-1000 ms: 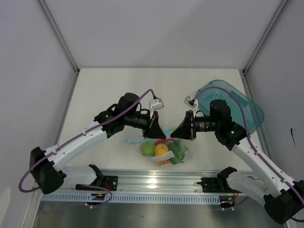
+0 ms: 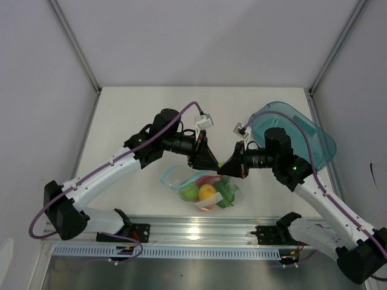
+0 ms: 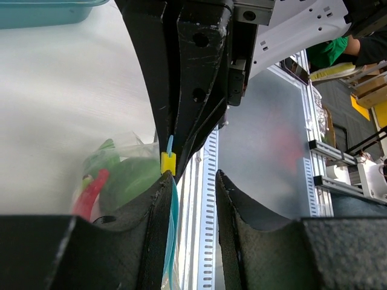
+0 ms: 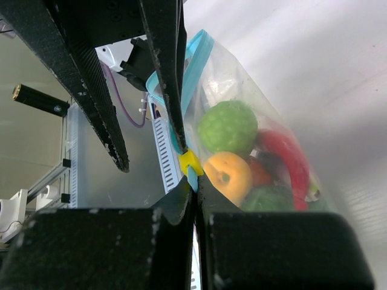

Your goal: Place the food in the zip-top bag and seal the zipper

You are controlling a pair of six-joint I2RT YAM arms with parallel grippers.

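Note:
The clear zip bag (image 2: 208,196) holds food near the front edge: a green round item (image 4: 227,125), an orange one (image 4: 227,176), a red pepper (image 4: 284,157) and other green pieces. A blue zipper strip runs along its mouth to a yellow slider (image 4: 189,162). My right gripper is shut on the zipper at the slider, the blue strip running into its fingertips. My left gripper stands part open just over the slider, one finger close beside the strip, the other clear of it.
A teal bin (image 2: 293,133) sits at the back right. The back and left of the white table are otherwise clear. The table's front edge and metal rail lie just beyond the bag.
My left gripper has moved up and right toward my right gripper at the slider, raising the bag's left mouth slightly. The right arm has hardly moved.

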